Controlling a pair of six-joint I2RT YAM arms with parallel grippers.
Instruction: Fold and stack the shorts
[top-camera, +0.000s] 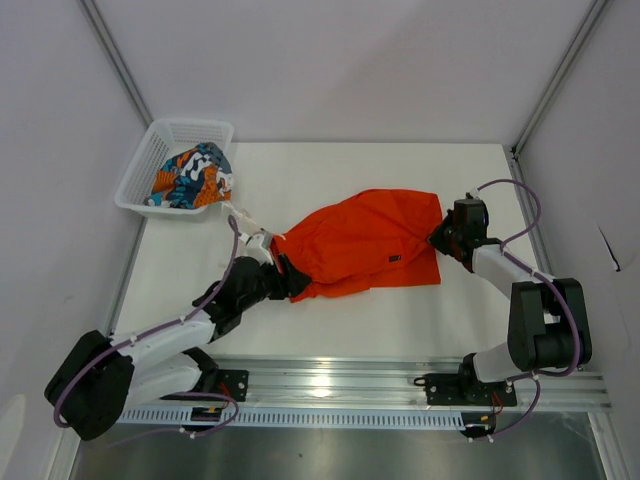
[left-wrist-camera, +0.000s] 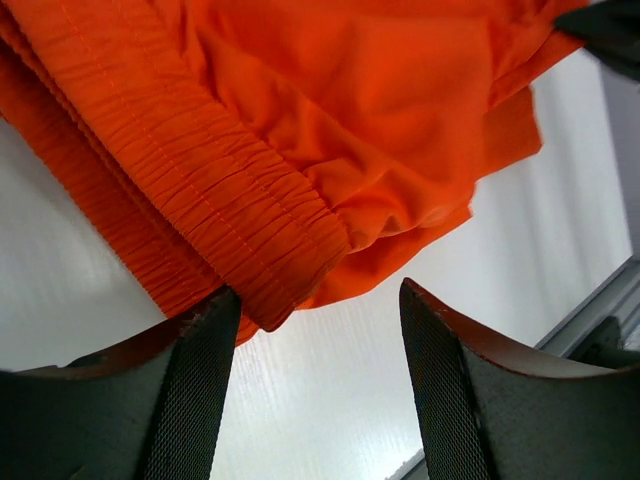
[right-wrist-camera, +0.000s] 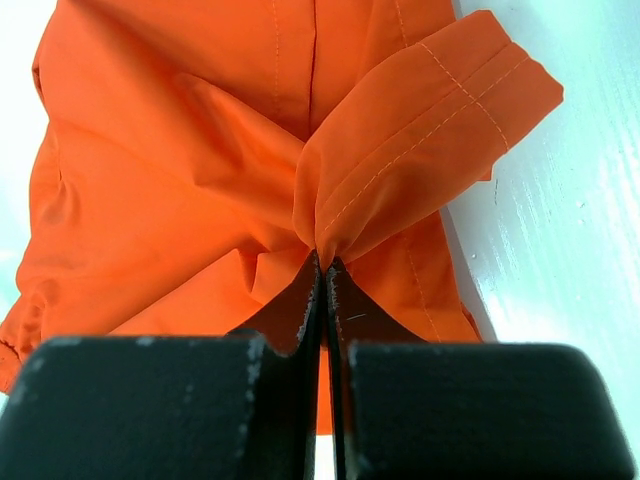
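Note:
Orange shorts (top-camera: 350, 240) lie spread in loose folds on the white table (top-camera: 370, 325). At their left end my left gripper (top-camera: 290, 280) hangs over a stitched waistband corner (left-wrist-camera: 270, 280); in the left wrist view its fingers (left-wrist-camera: 180, 390) stand apart with that corner just beyond them. At the right end my right gripper is shut on a folded flap of the shorts (right-wrist-camera: 420, 120), pinching it where the fabric gathers.
A white basket (top-camera: 140, 175) at the back left holds patterned fabric (top-camera: 190, 178). The table is bare behind the shorts and along the front.

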